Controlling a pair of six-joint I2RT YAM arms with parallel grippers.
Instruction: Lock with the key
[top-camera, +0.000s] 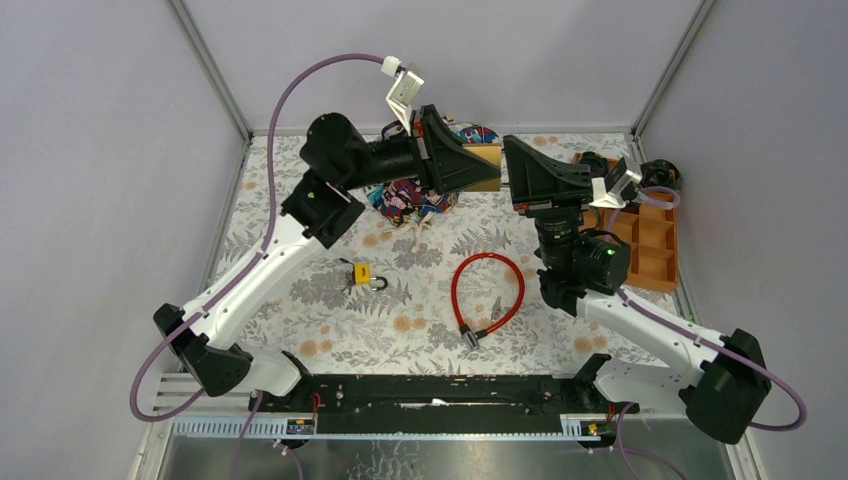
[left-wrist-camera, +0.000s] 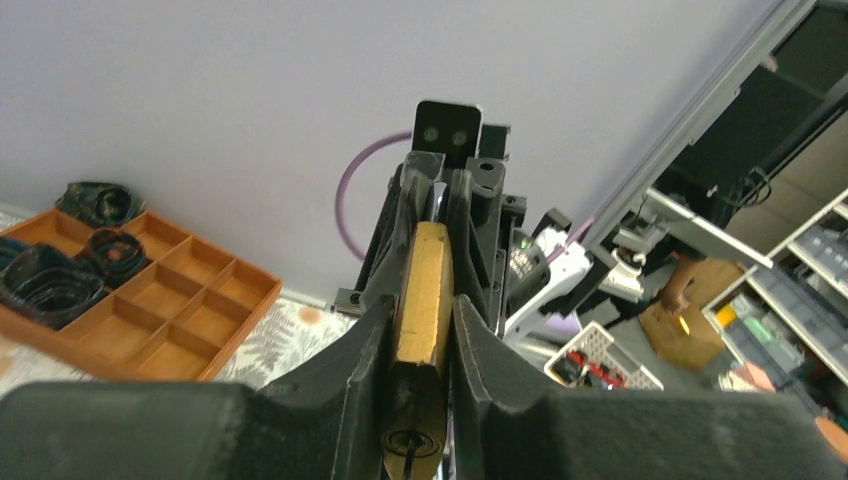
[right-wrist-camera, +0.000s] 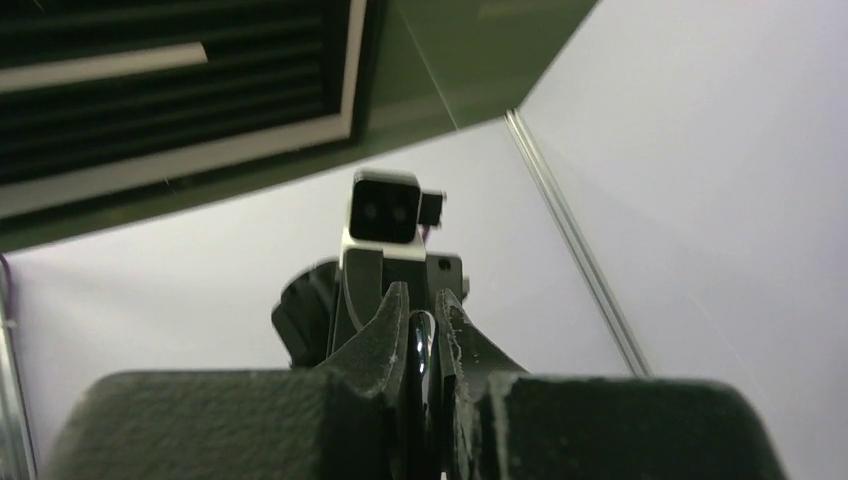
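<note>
A brass padlock (top-camera: 485, 185) is raised between the two arms, and my left gripper (top-camera: 476, 168) is shut on its body. The padlock's keyhole end (left-wrist-camera: 411, 441) faces the left wrist camera. On the opposite side, my right gripper (top-camera: 512, 168) is shut on the metal shackle (left-wrist-camera: 438, 201). A shiny piece of that shackle (right-wrist-camera: 422, 335) shows between the right fingers. From above, a small gap separates the padlock body from the right gripper; whether the shackle is fully seated cannot be told. No key is visible in the keyhole.
On the table lie a yellow padlock (top-camera: 362, 273) with small keys beside it and a red cable lock (top-camera: 456, 290). Behind my left arm is a patterned cloth bag (top-camera: 400, 205). An orange compartment tray (top-camera: 655, 245) stands at the right.
</note>
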